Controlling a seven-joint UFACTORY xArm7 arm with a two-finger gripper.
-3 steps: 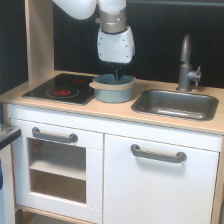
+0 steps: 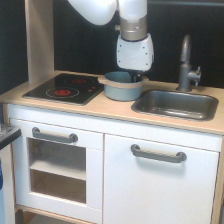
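Note:
A blue-grey pot (image 2: pixel 122 90) with a handle (image 2: pixel 102 80) on its left stands upright on the wooden counter, between the stove and the sink. The white arm reaches down from the top, and its dark gripper (image 2: pixel 138 76) is at the pot's right rim. Its fingers are small and dark against the dark wall, so whether they are shut on the rim or only touch it cannot be told.
Left of the pot lies a black stove (image 2: pixel 62 90) with red burner marks. To the right are a sink (image 2: pixel 178 105) and an upright faucet (image 2: pixel 187 65). Below the counter are white cabinet doors (image 2: pixel 155 185) with grey handles.
The pot has slid a little to the right, off the stove's edge toward the sink. My arm and gripper have also moved right, from above the pot's middle to its right rim.

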